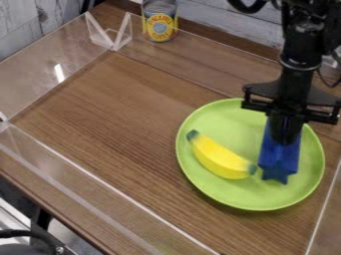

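My black gripper hangs over the right part of a green plate, its fingertips down at a blue object on the plate. The fingers are hard to make out against the blue object, so I cannot tell whether anything is between them. A yellow banana lies on the left part of the plate, apart from the blue object.
A can stands at the back left beside clear plastic panels along the edge. The wooden table is bare left of the plate.
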